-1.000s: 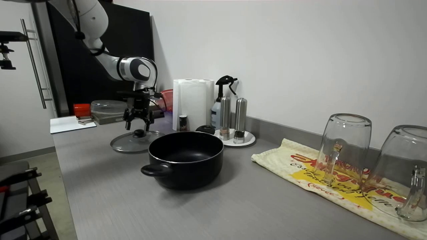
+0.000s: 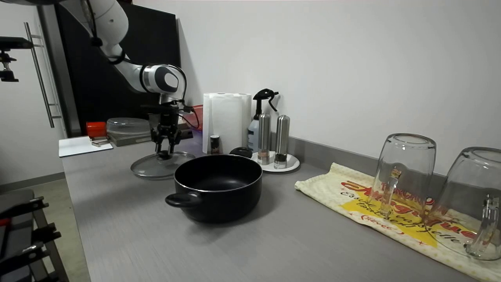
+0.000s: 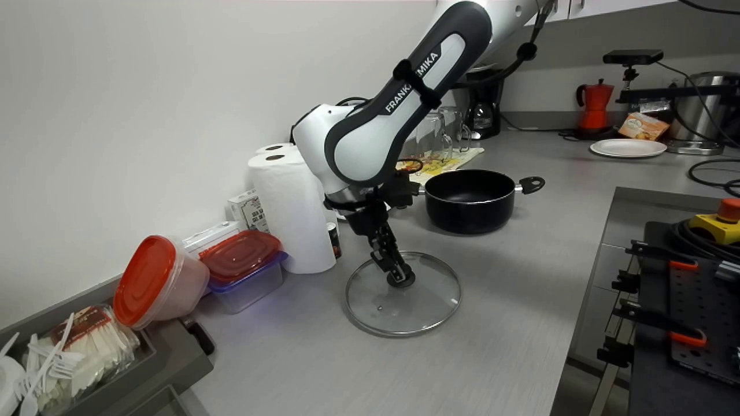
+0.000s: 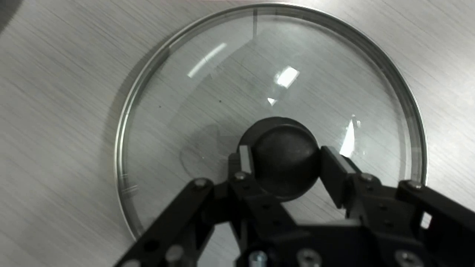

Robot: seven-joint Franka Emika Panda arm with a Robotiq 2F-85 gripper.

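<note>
A round glass lid (image 3: 403, 309) with a metal rim and a black knob (image 4: 285, 155) lies on the grey counter. My gripper is shut on that knob, one finger against each side, as the wrist view shows from above. In exterior view 1 the gripper (image 2: 165, 149) points straight down over the lid (image 2: 152, 167). The lid appears to rest on the counter, with no clear gap under it. Beside it stands an open black pot (image 2: 218, 188) with two handles; its visible inside is empty.
Behind the pot, a white plate (image 2: 293, 164) carries two steel mills. A paper towel roll (image 3: 295, 208) and plastic containers (image 3: 163, 281) line the wall. Two glass mugs (image 2: 401, 174) stand upside down on a printed cloth (image 2: 324, 183). The counter's front strip is clear.
The fingers have closed from a wide spread onto the lid's knob, and the hand has shifted slightly right. The lid has moved a touch to the right. The pot is unmoved.
</note>
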